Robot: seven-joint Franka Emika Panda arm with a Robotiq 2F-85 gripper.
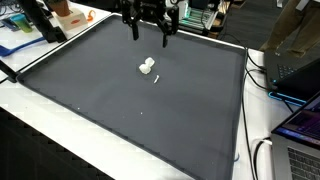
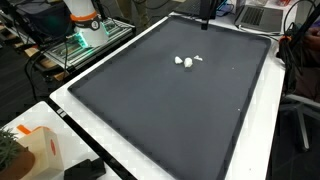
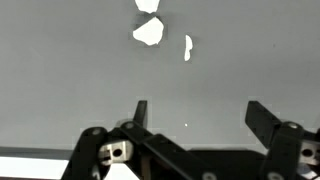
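My gripper stands open above the dark mat, its fingers wide apart with only bare mat showing between them. Ahead of it in the wrist view lie two white pieces [image 3: 149, 31] close together, one cut off by the top edge. A small thin white sliver [image 3: 188, 47] rests to their right, apart from them. In exterior view 1 the gripper [image 1: 152, 34] hangs near the far edge, with the white pieces [image 1: 146, 66] on the near side of it. Exterior view 2 shows the pieces [image 2: 187, 62] too; there the fingertips are hard to make out.
The dark grey mat [image 1: 130, 110] is otherwise bare, with wide free room. A laptop [image 1: 295, 75] and cables sit off its right side in exterior view 1. Exterior view 2 shows a plant pot [image 2: 16, 155] and an orange-and-white object [image 2: 85, 25] on the left.
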